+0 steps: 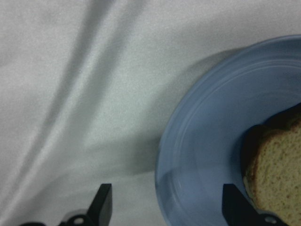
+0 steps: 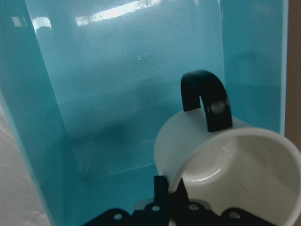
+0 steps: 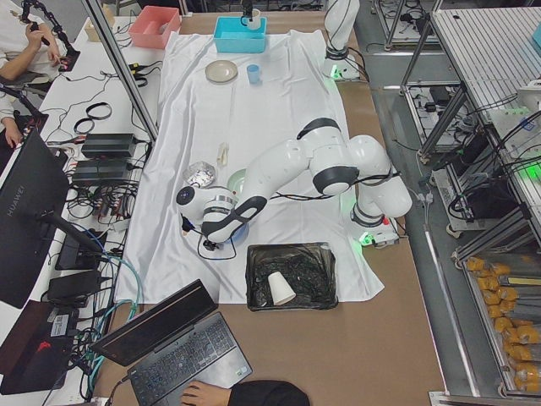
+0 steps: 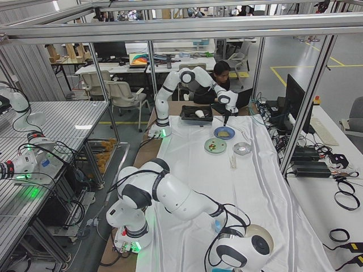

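My left gripper is open above the left edge of a blue plate [image 1: 197, 122] [image 4: 224, 132] holding a slice of bread [image 1: 273, 169]. My right gripper is shut on the rim of a white mug [image 2: 197, 141] with a black handle, held over a turquoise bin [image 2: 117, 94] [image 3: 239, 42]. The mug lies tilted in view, its opening toward the camera; whether it touches the bin is unclear.
A black lined bin [image 3: 313, 283] with a white cup [image 3: 280, 289], a green plate [image 4: 215, 145], a foil dish [image 4: 243, 148], a beige plate [image 3: 221, 71] and a blue cup [image 3: 253, 74] stand on the white cloth. A laptop [image 3: 186, 355] sits at the near edge.
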